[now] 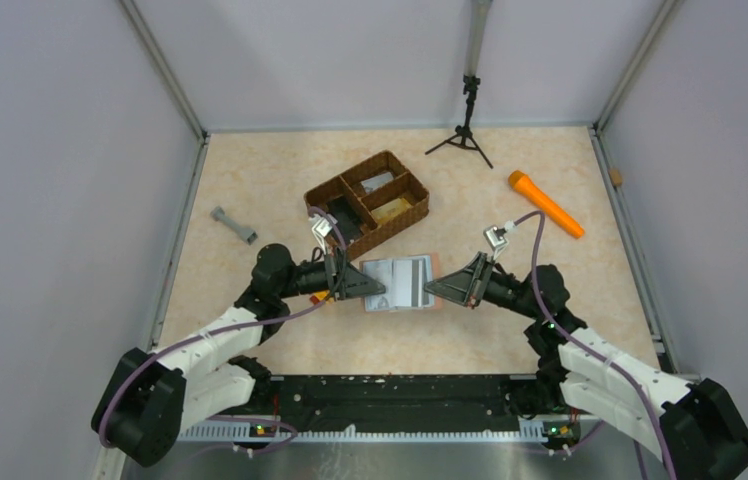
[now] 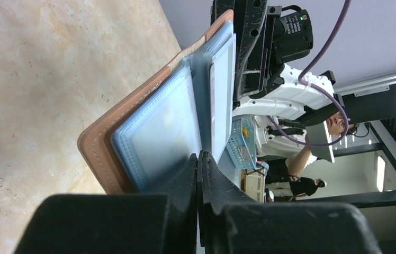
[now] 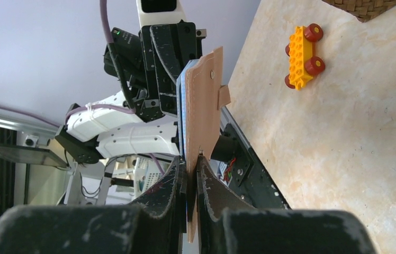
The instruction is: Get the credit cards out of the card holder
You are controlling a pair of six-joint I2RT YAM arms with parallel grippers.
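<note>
An opened card holder point(image 1: 432, 266) with a tan cover hangs between my two arms in the top view. Its clear bluish sleeves point(image 2: 164, 127) stand partly fanned in the left wrist view. A white card with grey stripes point(image 1: 412, 279) shows through the sleeve on the right half. My right gripper is shut on the holder's edge, with the tan cover point(image 3: 202, 100) rising from between its fingers. At the left half, my left gripper is shut with its tips against or just over a sleeve; nothing clearly shows between them.
A divided wicker basket point(image 1: 368, 242) stands behind the holder. Close to the left gripper is a yellow toy car base point(image 3: 300, 55). An orange microphone point(image 1: 547, 205) lies at the back right, a grey toy wrench point(image 1: 234, 225) at the left. The front middle is clear.
</note>
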